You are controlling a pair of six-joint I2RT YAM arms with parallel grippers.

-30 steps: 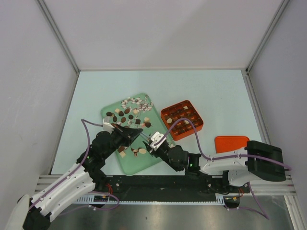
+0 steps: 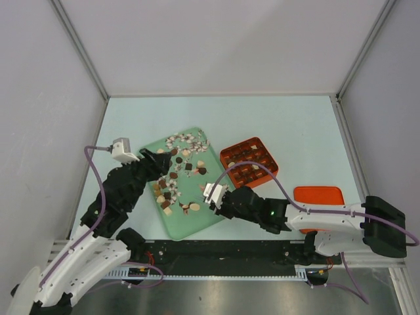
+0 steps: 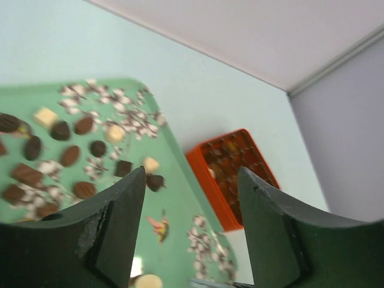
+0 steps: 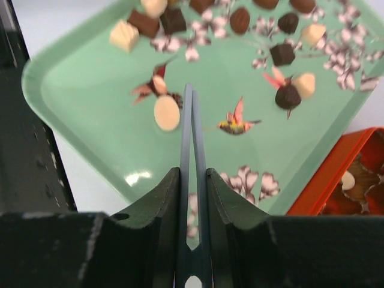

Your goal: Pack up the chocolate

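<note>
Assorted chocolates, brown (image 4: 239, 21) and cream (image 4: 125, 35), lie on a green tray (image 2: 197, 226). An orange box (image 2: 249, 161) with a divided interior, some compartments holding pieces, sits to its right. My left gripper (image 2: 161, 164) is over the tray's left part; in its wrist view (image 3: 191, 175) the fingers are spread with nothing between them. My right gripper (image 2: 213, 197) is over the tray's right-front part; in its wrist view the two long grey prongs (image 4: 198, 156) are close together, with nothing visible held.
An orange lid-like tray (image 2: 318, 195) lies at the right, partly under the right arm. The back of the white table (image 2: 275, 118) is clear. A dark strip runs along the front edge.
My left arm has risen and moved left, away from the right gripper. The right arm has shifted slightly right and forward. The box and chocolates look unchanged.
</note>
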